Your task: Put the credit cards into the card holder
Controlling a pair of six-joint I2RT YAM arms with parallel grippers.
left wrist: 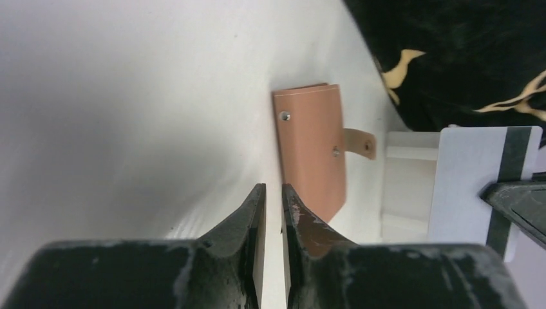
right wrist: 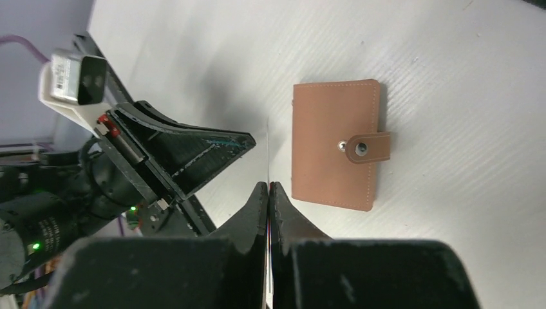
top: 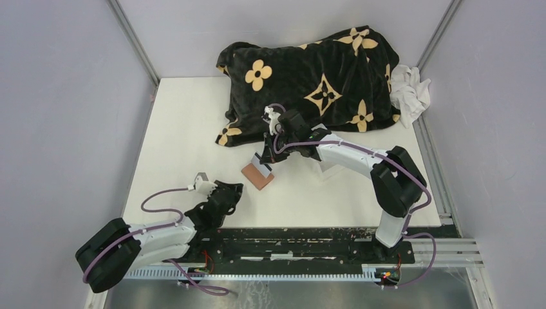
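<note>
The brown card holder (top: 256, 180) lies on the white table; its snap strap shows in the right wrist view (right wrist: 331, 141). A white card with a black stripe is in my right gripper (top: 268, 156), which is shut on it above the holder; in the right wrist view the card (right wrist: 268, 154) is seen edge-on. My left gripper (top: 235, 190) hangs lower left of the holder. In the left wrist view its fingertips (left wrist: 257, 193) are slightly apart, with nothing seen held between them.
A black patterned blanket (top: 309, 84) covers the back middle, with white crumpled cloth (top: 409, 93) at its right. A white object (top: 328, 168) lies under the right arm. The table is clear at the left.
</note>
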